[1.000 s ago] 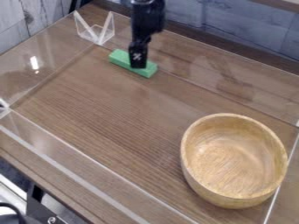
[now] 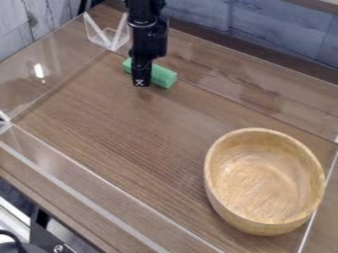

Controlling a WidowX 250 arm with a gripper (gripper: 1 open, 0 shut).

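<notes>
My black gripper (image 2: 140, 80) is down at a green rectangular object (image 2: 161, 75) at the top centre of the camera view, over its left part. The fingers look close together; whether anything is between them is too small to tell.
A large round wooden bowl (image 2: 264, 178) sits at the lower right. A clear plastic object (image 2: 106, 32) stands at the top left. The middle and lower left of the wooden table (image 2: 106, 138) are clear.
My gripper has come down and slightly toward the front-left onto the green object, which now shows less behind it.
</notes>
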